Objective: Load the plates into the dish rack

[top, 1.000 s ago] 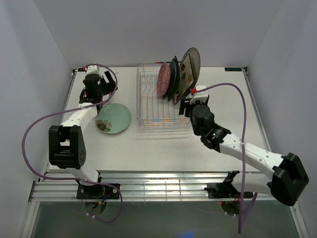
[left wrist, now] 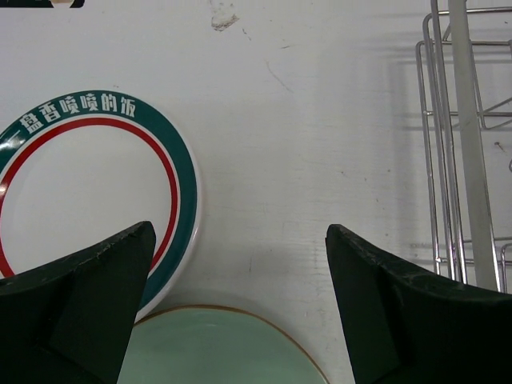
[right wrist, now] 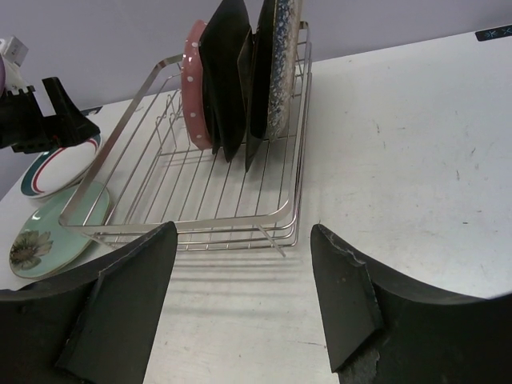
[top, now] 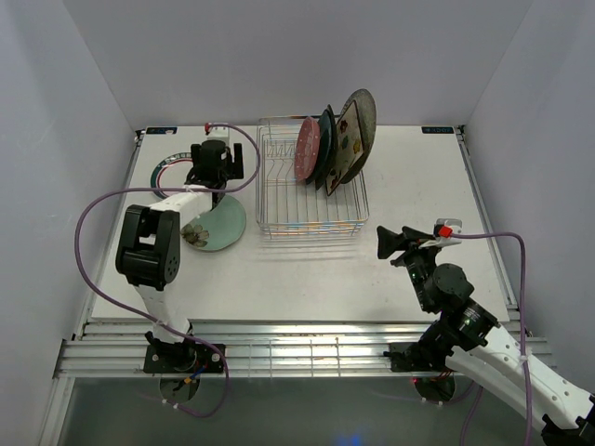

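My left gripper (top: 217,158) is open above the right edge of a white plate (left wrist: 88,188) with green and red rim, empty between its fingers. Below that lies a pale green plate (top: 219,228) with a flower. The wire dish rack (top: 279,223) holds several upright plates in its right part: a pink dotted plate (top: 306,149), dark ones, a patterned square one and a speckled round one at the right. My right gripper is over the front right of the table with its fingers apart and nothing between them.
The table is clear in front of the rack and to its right (top: 418,177). Bare table lies between the left plates and the rack. Walls bound the back and sides.
My right arm has pulled back from the rack's front right toward the lower right. My left gripper has moved right, toward the rack.
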